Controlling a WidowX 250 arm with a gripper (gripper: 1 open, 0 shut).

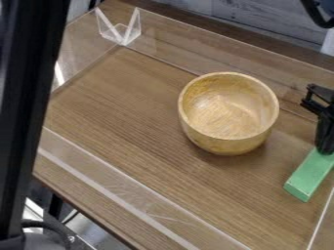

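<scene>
At the right edge of the camera view, my black gripper (322, 132) is partly out of frame, its fingers reaching down over the upper end of a flat green rectangular object (308, 176) on the wooden table. The gripper looks shut; whether anything is between its fingertips is hidden. A round tan wooden bowl (228, 112) stands to the left of both.
A clear folded plastic piece (119, 29) sits at the back left. The front left of the table (117, 117) is bare. A dark frame and cables border the table's left side, and a grey surface lies along the back.
</scene>
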